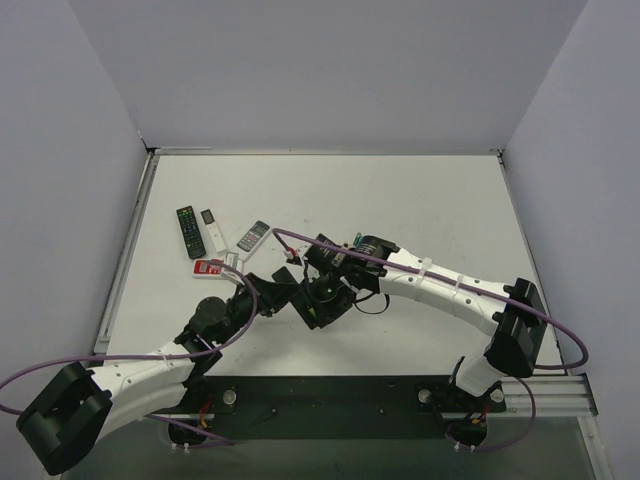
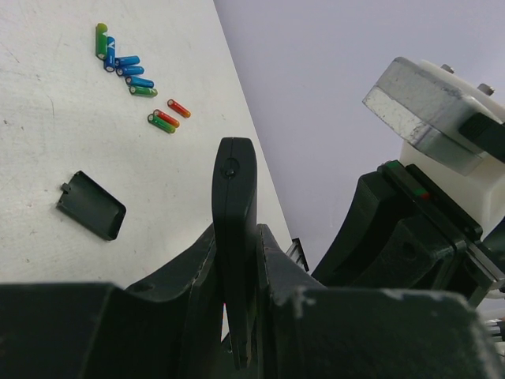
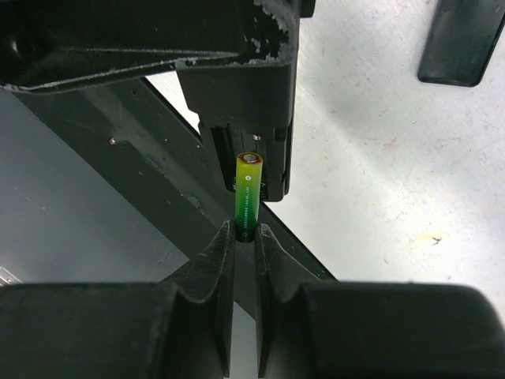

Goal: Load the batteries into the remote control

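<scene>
My left gripper [image 1: 275, 292] is shut on a black remote [image 2: 235, 181], held upright off the table in the left wrist view. In the right wrist view its battery compartment [image 3: 273, 166] faces my right gripper, which is shut on a green battery [image 3: 248, 189] held end-up in front of that compartment. A loose black battery cover [image 2: 91, 205] lies on the table. Loose batteries [image 2: 134, 71] in green, blue and red lie beyond it.
Several other remotes [image 1: 189, 232] lie at the table's left. The table [image 1: 420, 200] is clear at the back and right. Its dark front edge runs beneath the held remote.
</scene>
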